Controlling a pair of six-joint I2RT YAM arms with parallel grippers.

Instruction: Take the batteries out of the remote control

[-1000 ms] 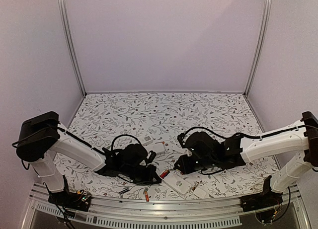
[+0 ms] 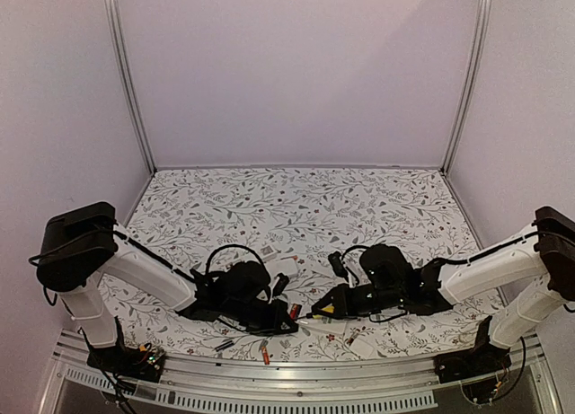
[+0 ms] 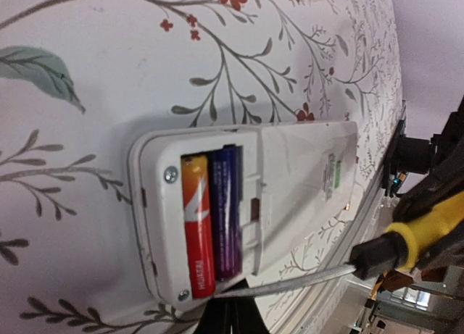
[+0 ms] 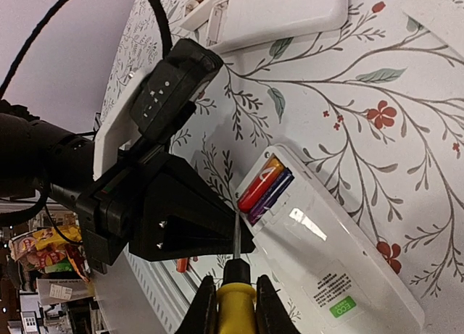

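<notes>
The white remote (image 3: 297, 196) (image 4: 326, 261) lies with its battery bay open, holding a red-orange battery (image 3: 197, 232) (image 4: 257, 185) and a purple battery (image 3: 226, 211) (image 4: 272, 196). My right gripper is shut on a yellow-handled screwdriver (image 3: 428, 229), whose metal shaft reaches the bay's near end by the red battery. My left gripper (image 2: 292, 326) is shut at that end of the remote, with nothing visible between its fingers; its tips are partly hidden in the left wrist view.
Other white remote parts (image 4: 275, 11) lie behind on the floral table. Loose batteries (image 2: 265, 353) lie near the front rail (image 2: 296, 369). The back of the table is otherwise clear.
My right gripper has moved down and slightly toward the front with the screwdriver. The remote has turned to lie more level across the top view, and my left gripper has shifted slightly right.
</notes>
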